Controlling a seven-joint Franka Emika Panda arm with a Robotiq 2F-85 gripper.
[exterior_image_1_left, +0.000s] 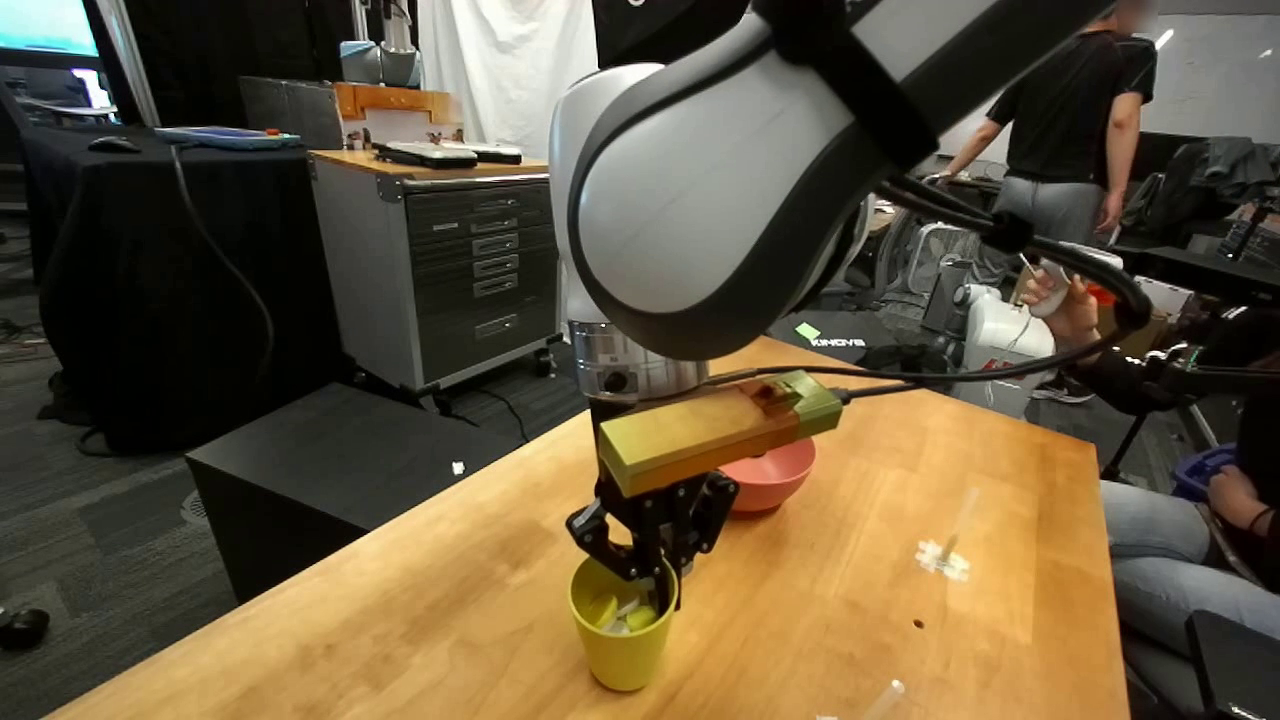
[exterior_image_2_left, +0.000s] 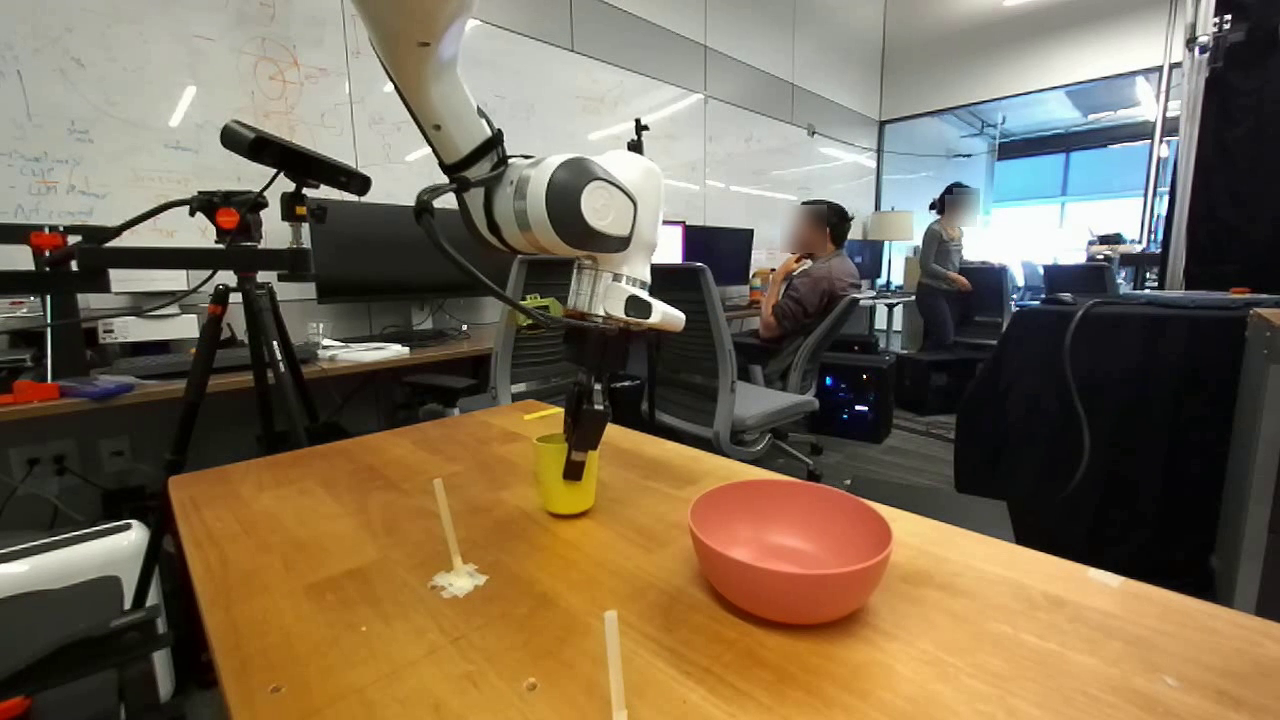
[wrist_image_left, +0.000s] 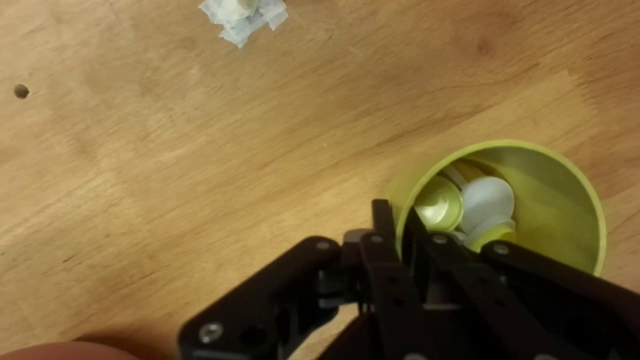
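A yellow-green cup (exterior_image_1_left: 624, 655) stands on the wooden table, with several small white and yellow-green pieces (wrist_image_left: 487, 201) lying inside it. My gripper is shut on the cup's wall: one finger reaches down inside, the other is pressed to the outside. In exterior view 2 the cup (exterior_image_2_left: 564, 490) looks upright and close to the tabletop; whether its base touches the wood is hard to tell. A pink-red bowl (exterior_image_2_left: 792, 564) sits apart from the cup, and nothing shows in the visible part of its inside.
Thin pale sticks (exterior_image_2_left: 447, 528) rise from the table (exterior_image_1_left: 840, 576), one held by white tape. Between cup and bowl the tabletop is clear. A tripod with a camera (exterior_image_2_left: 246, 336) stands beyond the table edge.
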